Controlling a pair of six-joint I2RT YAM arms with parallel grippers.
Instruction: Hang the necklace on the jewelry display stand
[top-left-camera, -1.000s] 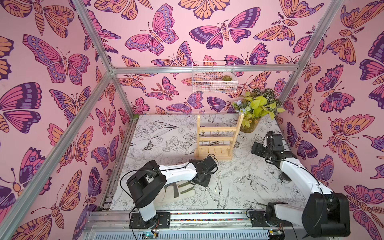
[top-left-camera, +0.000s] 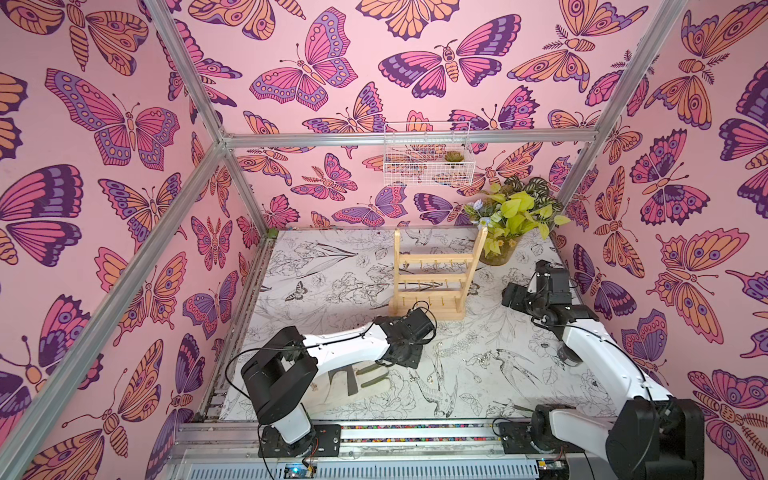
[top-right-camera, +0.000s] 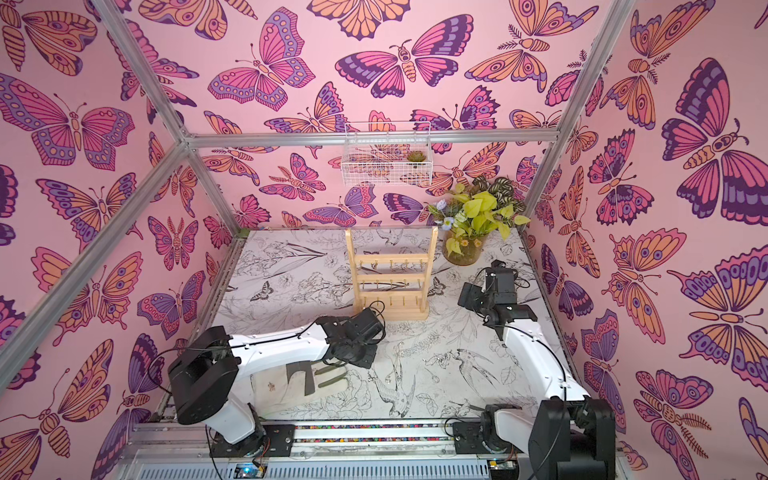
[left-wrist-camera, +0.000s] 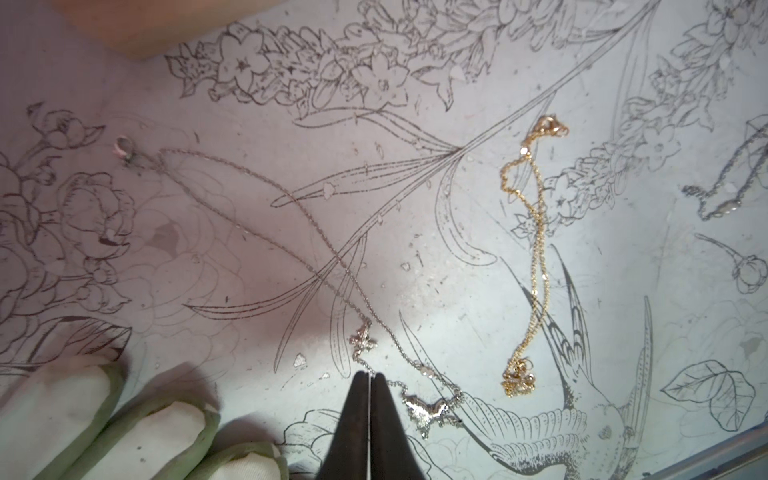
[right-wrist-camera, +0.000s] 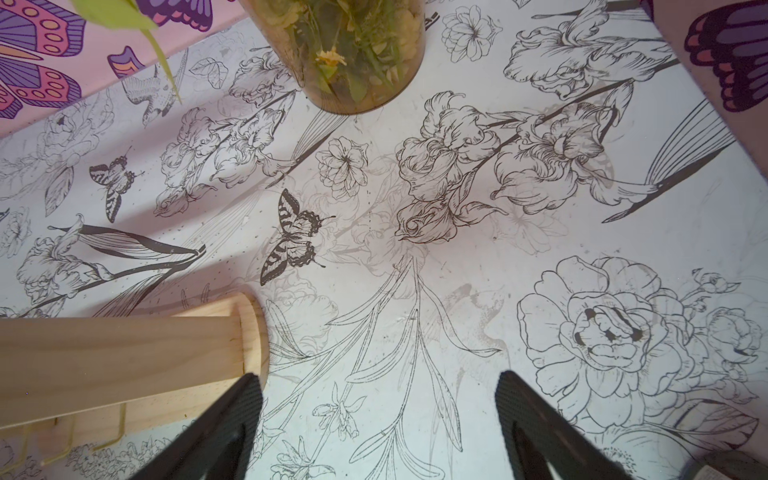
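In the left wrist view a thin silver necklace (left-wrist-camera: 428, 406) lies in a long loop on the table, its charms near my left gripper. That gripper's dark fingertips sit almost together, a thin sliver between them, over the chain; whether they touch it is hidden. A gold necklace (left-wrist-camera: 540, 248) stretches to the right of it, and part of another silver chain (left-wrist-camera: 736, 172) shows at the right edge. The wooden display stand (top-left-camera: 436, 278) stands upright, with rows of pegs. Right of the stand, my right gripper is open, nothing between its fingers.
A gardening glove (left-wrist-camera: 152, 436) lies at the lower left in the left wrist view. Behind the right arm a leafy plant in a glass pot (top-left-camera: 497, 249) stands at the back. Table surface (top-left-camera: 328, 284) left of the stand is clear.
The left arm's elbow has swung left and lower in the top left view, while its gripper shifted only slightly. The right arm has barely moved.
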